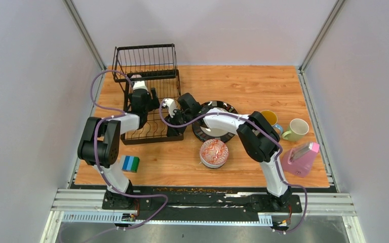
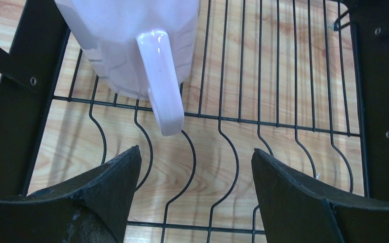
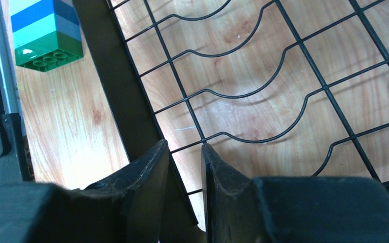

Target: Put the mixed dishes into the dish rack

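Note:
The black two-tier dish rack [image 1: 144, 46] stands at the back left. In the left wrist view a pale glossy vessel with a handle [image 2: 159, 76] sits in it, beyond the open fingers of my left gripper, which has nothing between them. My right gripper is shut on the rack's dark edge rail [image 3: 116, 101] at the front right, above the wire floor. Right of the rack are a black-rimmed plate [image 1: 202, 134], patterned bowls [image 1: 214, 154], a yellow mug [image 1: 268, 115], a green mug [image 1: 296, 130] and a pink pitcher [image 1: 299, 161].
A blue and green block [image 1: 130, 163] lies on the table near the front left, just outside the rack. Bare wood shows behind the plate and at the front middle of the table.

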